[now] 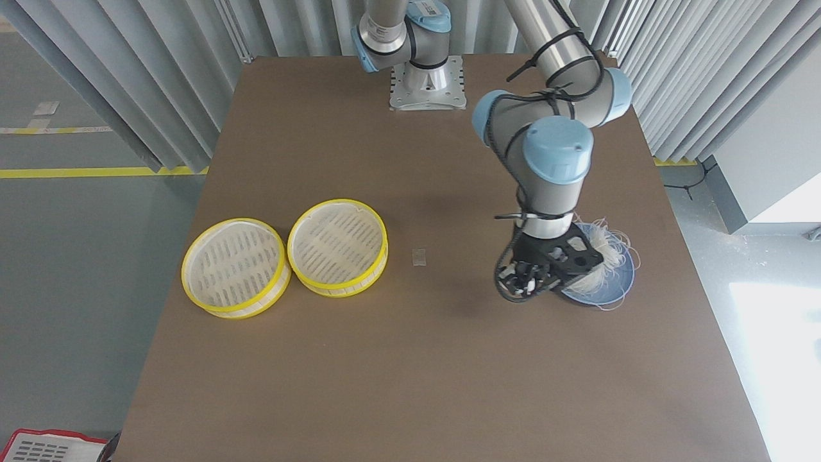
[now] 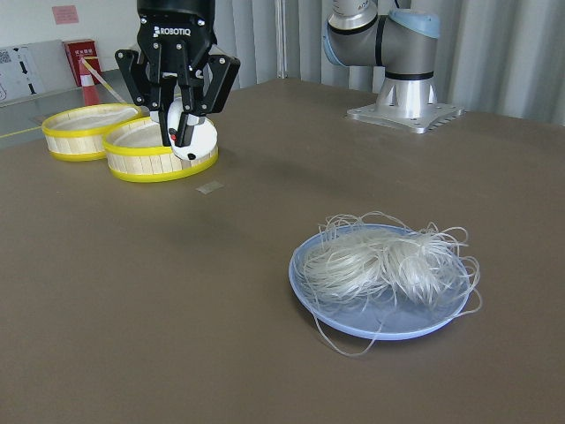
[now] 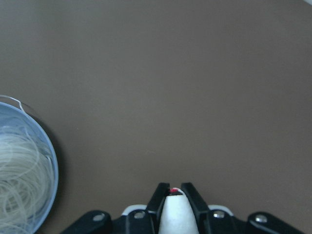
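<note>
My gripper hangs above the table, shut on a white rounded object with a small red mark near its tip. A blue plate heaped with pale translucent strands lies on the table; in the front view it is partly behind the gripper, and in the wrist view it is at the left edge. Two round yellow-rimmed baskets, one beside the other, stand at the left of the front view.
My arm stands on a metal base at the back. The middle and near part of the brown table are clear apart from a small tape patch.
</note>
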